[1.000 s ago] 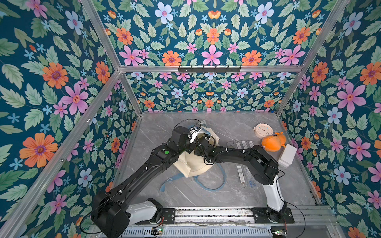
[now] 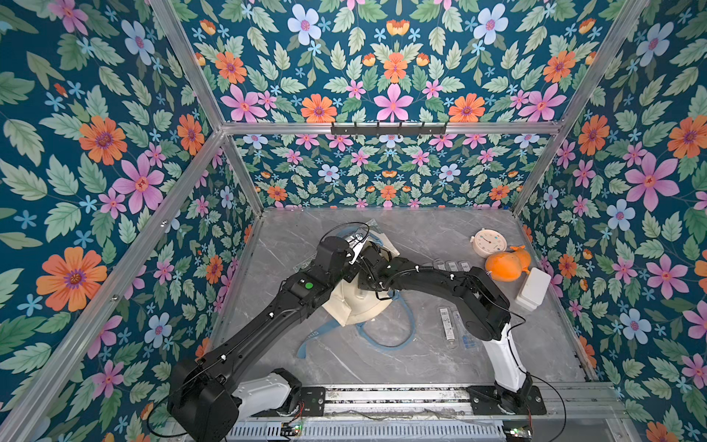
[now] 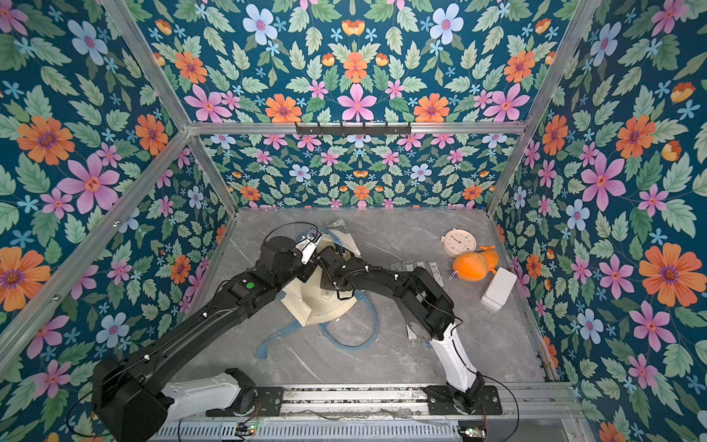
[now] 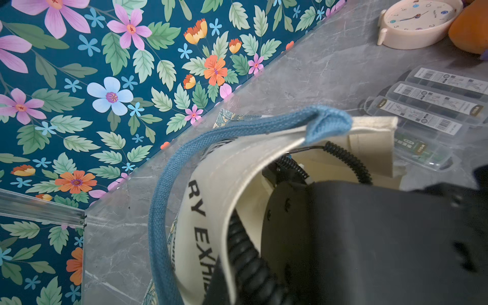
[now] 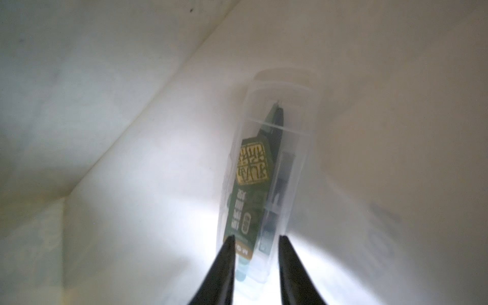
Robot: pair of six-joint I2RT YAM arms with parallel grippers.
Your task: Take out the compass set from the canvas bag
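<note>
The cream canvas bag lies mid-table with its mouth held up and a blue strap along its rim. At the rim, my left gripper is shut, one dark fingertip against the printed outer side; the other is hard to make out. My right gripper reaches inside the bag, its blurred fingers on either side of the compass set near its lower end. The compass set is a clear slim case with a dark green label, lying along the bag's inside. In the top views the arms hide the case and both fingertips.
Several clear cases lie right of the bag, with another nearer the front. At the right stand a pale pink clock, an orange plush and a white box. The table's left side is clear.
The right forearm has shifted slightly, and its gripper has moved a little leftward within the bag mouth. The bag has shifted slightly with it. My left arm has stayed almost still.
</note>
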